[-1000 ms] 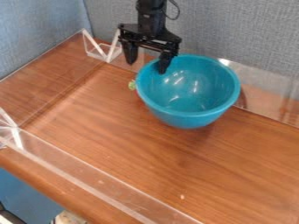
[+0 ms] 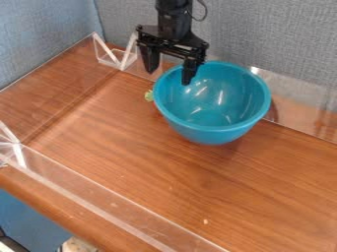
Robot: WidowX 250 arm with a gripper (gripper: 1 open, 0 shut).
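Observation:
A turquoise bowl [image 2: 218, 113] stands upright toward the back right of the wooden table. My black gripper [image 2: 168, 64] is at the back, over the bowl's left rear rim, open, with its fingers apart. A small yellowish object [image 2: 149, 96] shows just left of the bowl, mostly hidden by it.
Clear plastic barriers edge the table [image 2: 158, 187] along the back, left and front left. Grey padded walls stand behind and to the left. The left and front of the table top are clear.
The gripper has shifted very slightly. The bowl has not visibly moved.

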